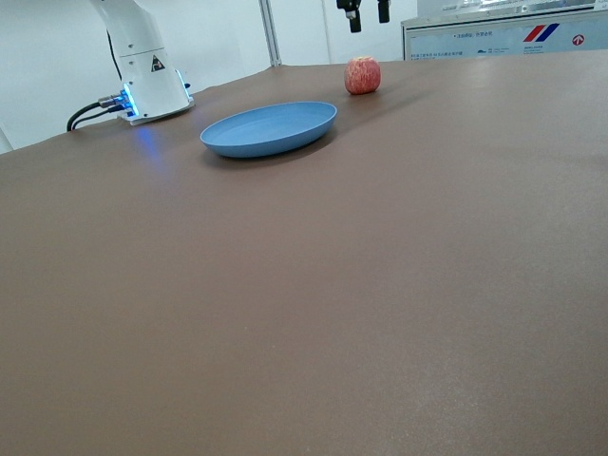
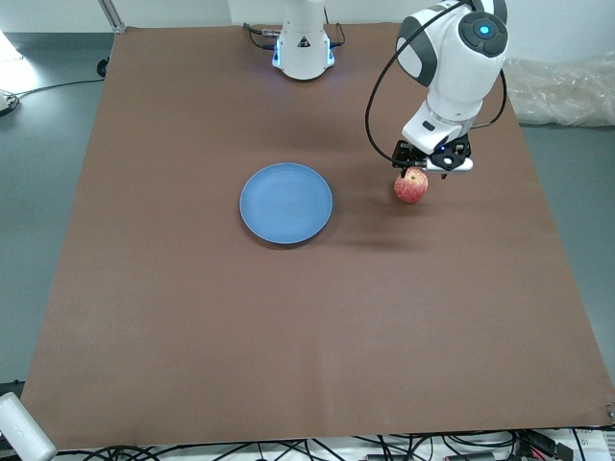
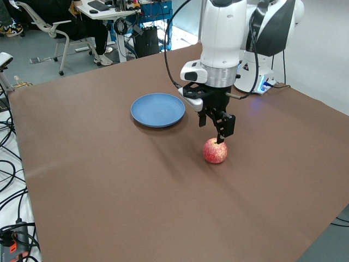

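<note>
A red apple (image 2: pixel 410 187) (image 1: pixel 362 76) (image 3: pixel 215 151) rests on the brown table. My gripper (image 1: pixel 368 19) hangs just above it; in the top view its two black fingers are apart with nothing between them, so it is open. In the right view the fingertips reach down close to the apple's top. A blue plate (image 2: pixel 285 203) (image 1: pixel 268 129) (image 3: pixel 157 109) lies empty on the table, to the left of the apple in the left view.
My arm's white base (image 2: pixel 304 48) stands at the table's back with cables around it. Cables run along the near edge in the left view. Most of the brown tabletop (image 2: pixel 307 336) is clear.
</note>
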